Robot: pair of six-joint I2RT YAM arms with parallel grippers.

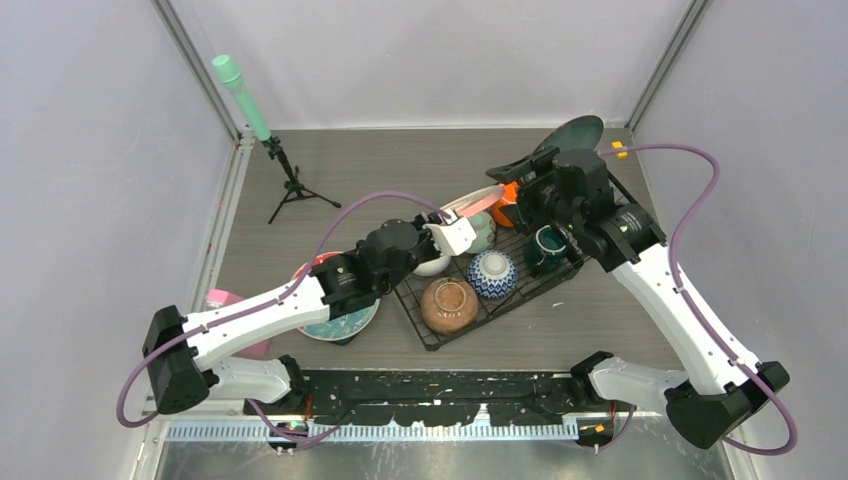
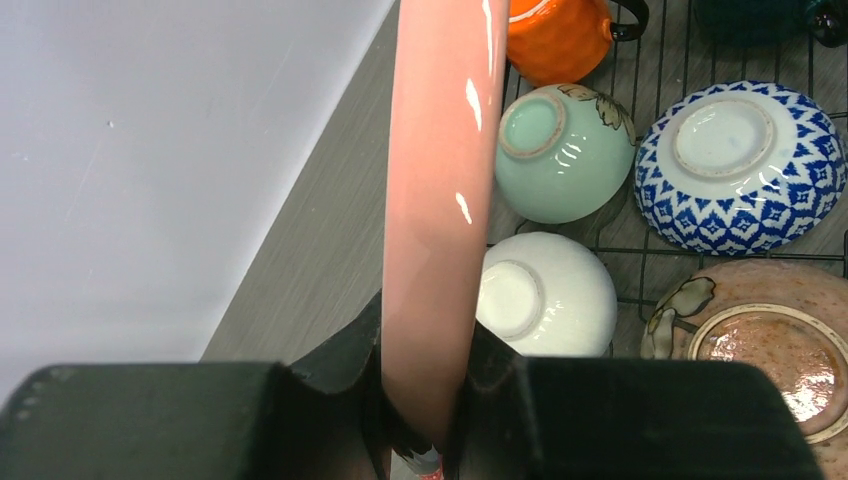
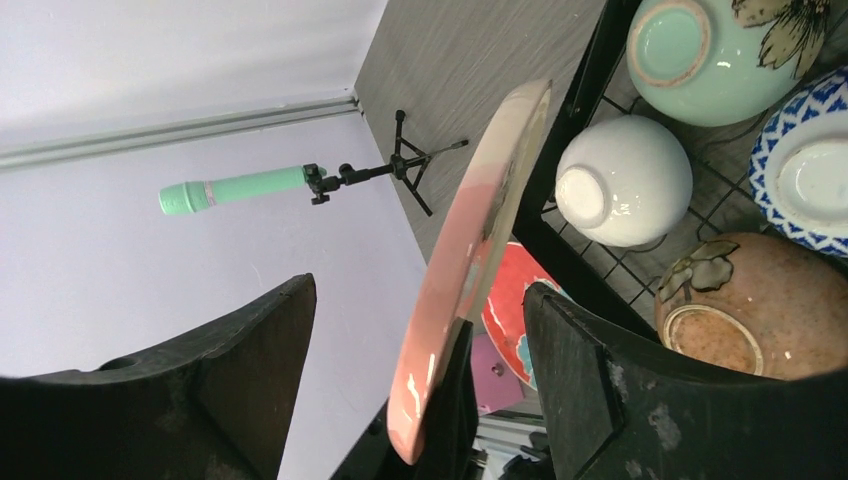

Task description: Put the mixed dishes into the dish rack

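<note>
A pink plate (image 2: 440, 180) is held on edge by my left gripper above the rack's (image 1: 470, 320) back-left side. My right gripper is open, with the plate (image 3: 450, 260) between and beyond its fingers in the right wrist view. In the rack sit a white bowl (image 2: 550, 295), celadon bowl (image 2: 570, 160), blue-patterned bowl (image 2: 740, 170), brown bowl (image 1: 448, 306), orange mug (image 2: 555, 40) and teal mug (image 1: 547, 247). A dark green plate (image 1: 575, 132) stands at its back right.
A red-and-turquoise plate (image 1: 335, 325) and pink block (image 1: 225, 298) lie left of the rack. A tripod (image 1: 290, 185) with a green tube stands at the back left, with bare table around it.
</note>
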